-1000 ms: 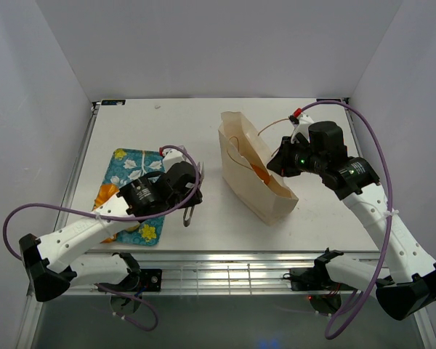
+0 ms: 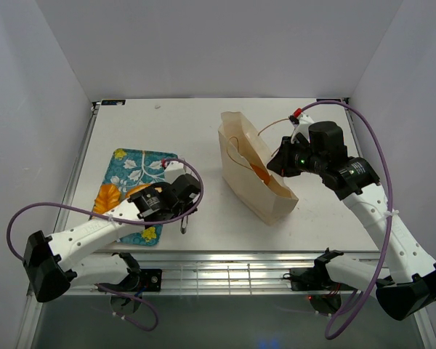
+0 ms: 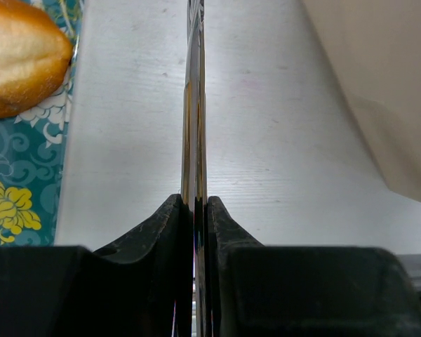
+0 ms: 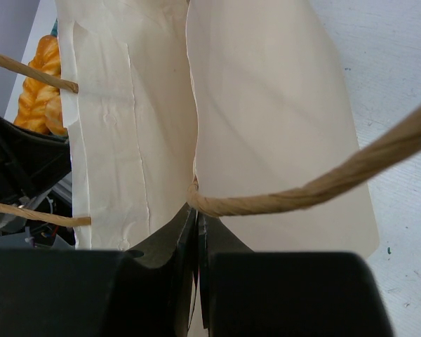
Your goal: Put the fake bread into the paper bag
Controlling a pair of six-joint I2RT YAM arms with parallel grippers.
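Note:
A tall beige paper bag (image 2: 243, 182) stands at centre-right with twisted handles and something orange inside. My right gripper (image 2: 280, 163) is shut on the bag's rim by a handle (image 4: 281, 200). My left gripper (image 2: 185, 214) is shut on a long shiny metal tool (image 3: 194, 126), apparently tongs, left of the bag. Bread pieces (image 2: 106, 196) (image 3: 17, 56) lie on a teal floral mat (image 2: 149, 163) at the left, partly hidden by my left arm in the top view.
The white table (image 2: 167, 120) is clear at the back and to the right of the bag. Its front edge is a metal rail (image 2: 203, 256).
My left arm and the metal tool have shifted slightly toward the front, uncovering more bread on the mat. The right arm and bag look unmoved.

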